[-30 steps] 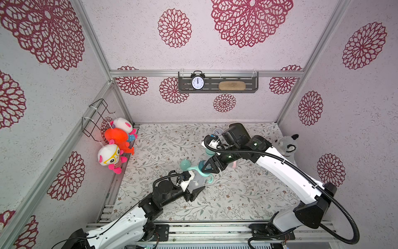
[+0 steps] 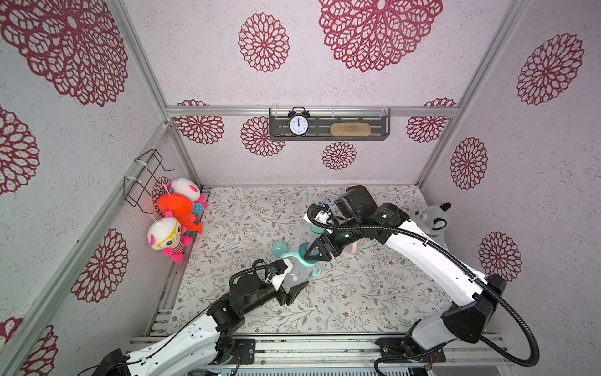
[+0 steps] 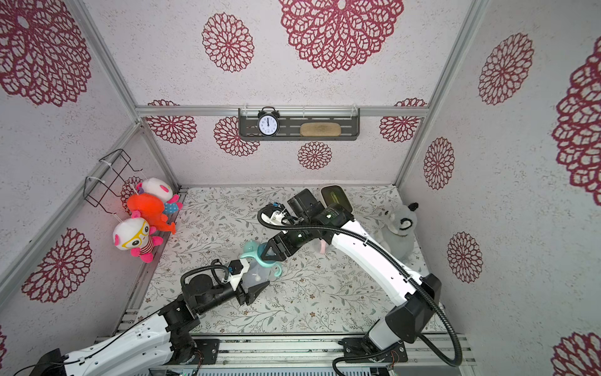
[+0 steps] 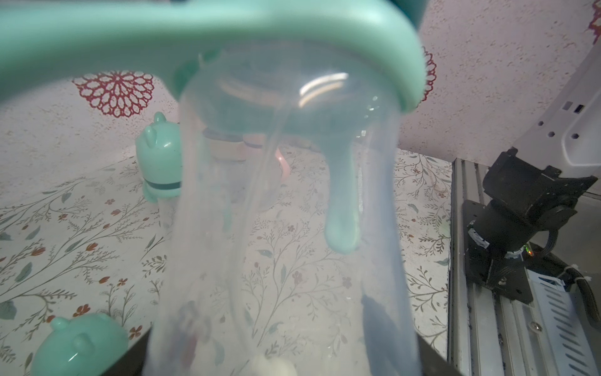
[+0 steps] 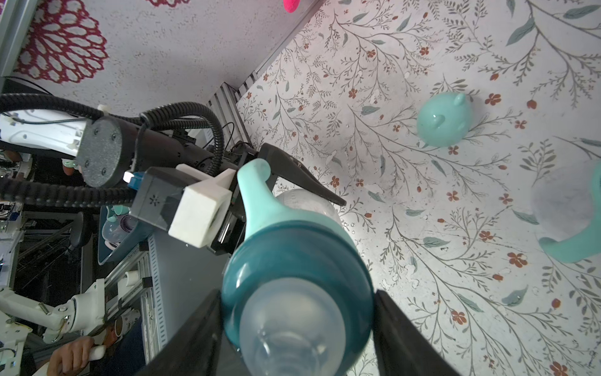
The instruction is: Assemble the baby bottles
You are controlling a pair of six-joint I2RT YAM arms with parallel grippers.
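A clear baby bottle (image 4: 294,263) with a mint handle ring (image 4: 294,28) is gripped around its body by my left gripper (image 2: 289,289), tilted above the table. On its mouth sits a teal collar with a clear nipple (image 5: 294,326). My right gripper is shut on that teal collar (image 5: 297,250) from the other end. Beyond, a mint cap (image 5: 445,119) with small ears lies on the table. Another mint-topped bottle (image 4: 159,156) stands farther back. A further clear bottle with a mint handle (image 5: 576,247) shows at the right wrist view's edge.
A pink-handled item (image 3: 321,246) stands partly behind the right arm. A grey plush toy (image 3: 398,228) sits at the right wall, bright plush toys (image 3: 141,232) hang at the left. The table's front middle (image 2: 350,307) is clear.
Almost nothing differs: my left gripper and the bottle have shifted very slightly to the left. The right gripper stays at the collar.
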